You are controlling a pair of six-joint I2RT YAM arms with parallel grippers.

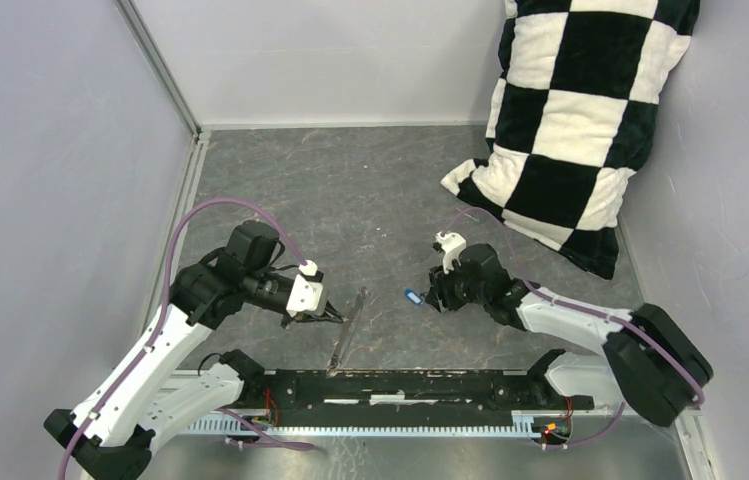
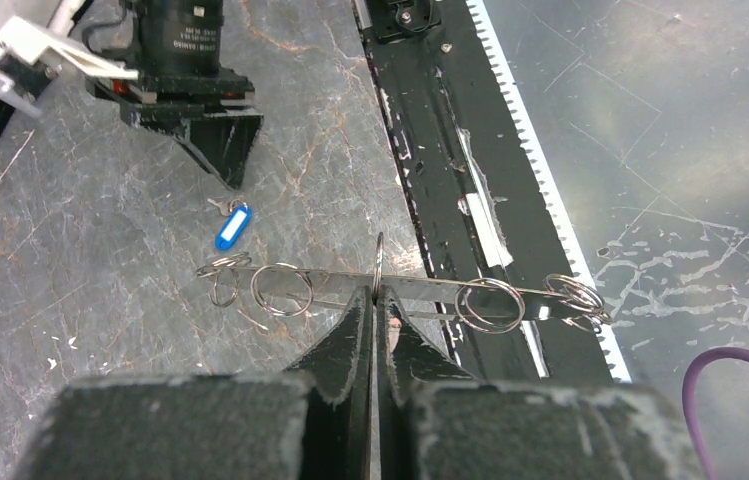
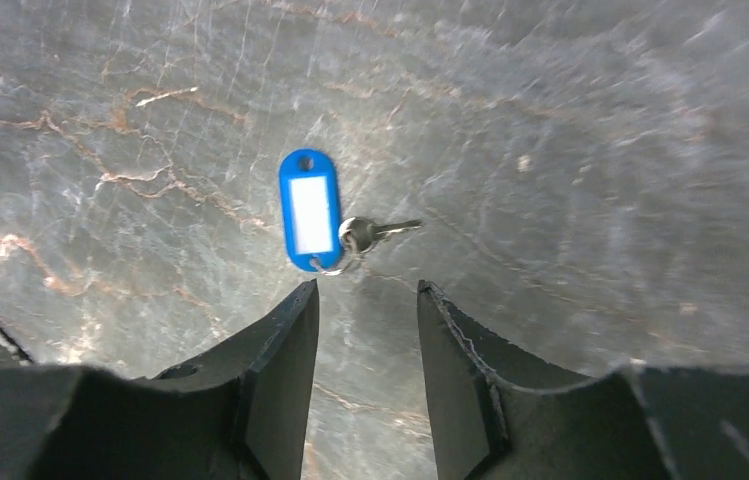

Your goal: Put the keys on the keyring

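Observation:
In the left wrist view my left gripper is shut on the keyring [image 2: 330, 280], a flat metal bar with several thin rings along it. One ring stands edge-on right at the fingertips, so the exact grip cannot be told. From above, the bar [image 1: 346, 338] slants down to the front edge. A blue key tag [image 3: 311, 210] with a white label lies flat on the table, and a small key [image 3: 375, 233] sits beside its lower end with a thin ring. Just short of them, my right gripper is open, nothing between its fingers.
A black-and-white checkered cushion [image 1: 575, 120] leans in the back right corner. A dark rail [image 1: 400, 400] runs along the table's front edge. The grey tabletop [image 1: 320, 190] is clear behind both arms.

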